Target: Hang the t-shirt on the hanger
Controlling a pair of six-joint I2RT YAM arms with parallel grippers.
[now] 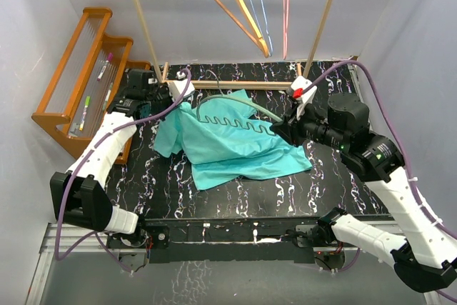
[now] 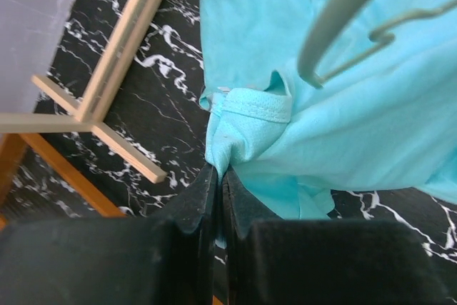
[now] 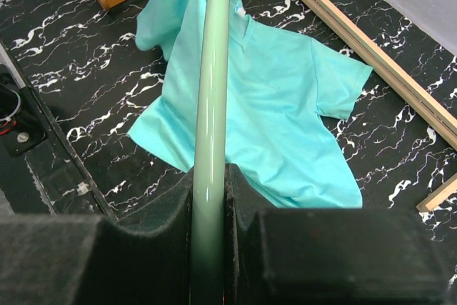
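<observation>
The turquoise t-shirt lies rumpled on the black marbled table, its left part raised in my left gripper, which is shut on a bunched fold of the fabric. My right gripper is shut on one end of a pale green hanger, held level over the shirt, its free end toward the left gripper, its hook toward the back and its wavy lower part toward the front. In the left wrist view the hanger's end hangs just above the gathered cloth.
Wooden rails run along the table's back. A wooden rack stands at the left. Wooden, blue and pink hangers hang above the back. Bare table shows around the shirt, mainly at the front.
</observation>
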